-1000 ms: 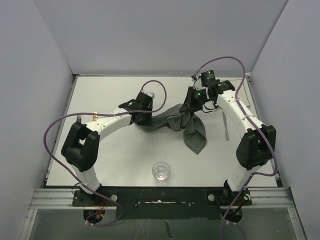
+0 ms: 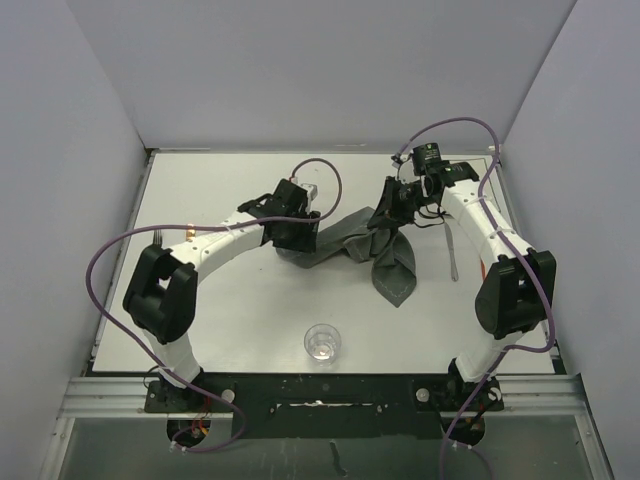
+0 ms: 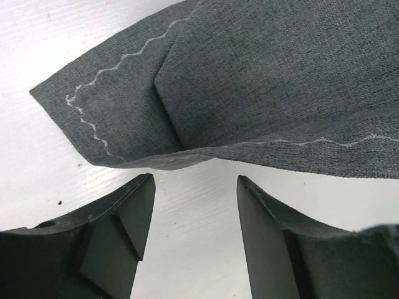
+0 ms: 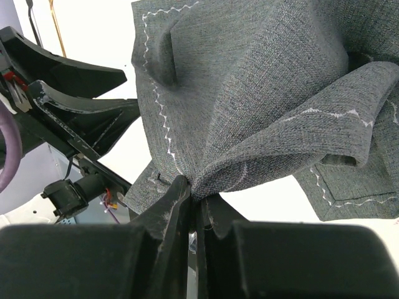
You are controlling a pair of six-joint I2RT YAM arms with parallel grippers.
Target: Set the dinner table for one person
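Note:
A dark grey napkin [image 2: 394, 275] with pale stitched edges lies crumpled on the white table, partly lifted on the right. My right gripper is shut on a bunched edge of this cloth. The left gripper stands part open over the napkin's left end, its fingers apart. In the left wrist view, a raised fold of the napkin [image 3: 249, 93] crosses just ahead of the fingertips, and bare table shows between them. A clear glass [image 2: 322, 343] is near the front edge. A knife [image 2: 451, 252] lies at the right and a fork [image 2: 157, 238] at the left.
A pale flat item [image 2: 487, 182] lies at the back right, partly covered by my right arm. Beside the left arm is a small orange item [image 2: 190, 232]. The front left of the table [image 2: 240, 320] is free.
My left gripper moved a little farther right over the napkin's left end. The right gripper has shifted slightly right with the cloth.

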